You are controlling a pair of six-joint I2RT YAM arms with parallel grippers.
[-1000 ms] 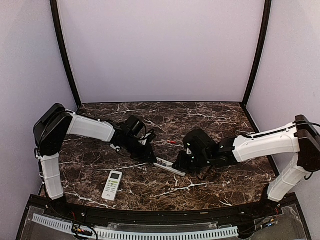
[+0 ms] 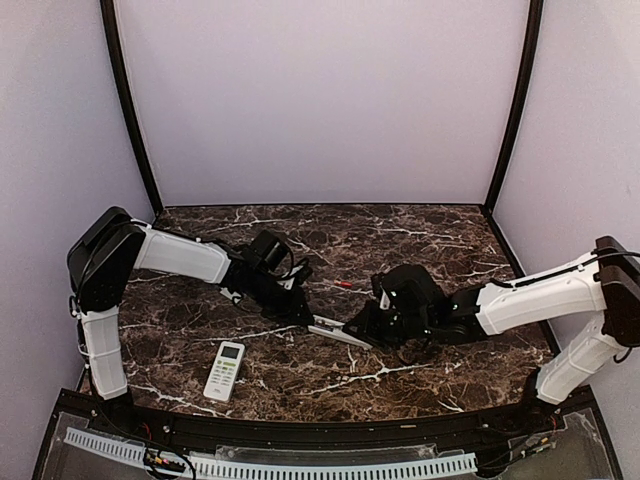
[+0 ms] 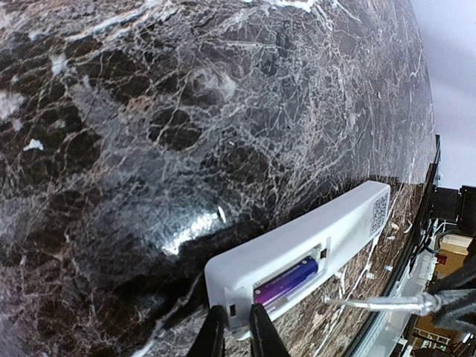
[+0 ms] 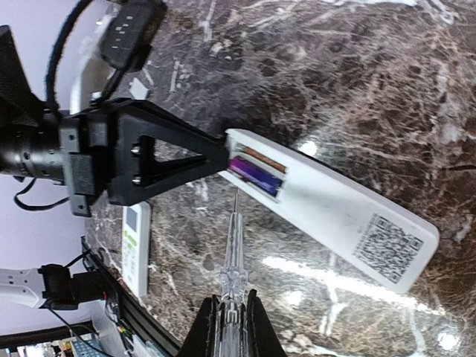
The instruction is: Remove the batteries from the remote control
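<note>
The white remote [image 4: 349, 216] lies back-up on the marble table [image 2: 330, 390], battery compartment uncovered, a purple battery [image 3: 286, 281] [image 4: 255, 175] inside. My left gripper is shut on the remote's far-left end, as the top and wrist views show. My right gripper is shut on a thin metal tool [image 4: 233, 245], whose tip is beside the compartment's edge, close to the purple battery.
A second white remote [image 2: 224, 370] lies face-up at the front left. A small red object [image 2: 343, 283] lies behind the grippers. The back of the table and the front right are mostly clear.
My right gripper and arm have shifted slightly to the right over the last second. The left gripper has stayed in place on the remote.
</note>
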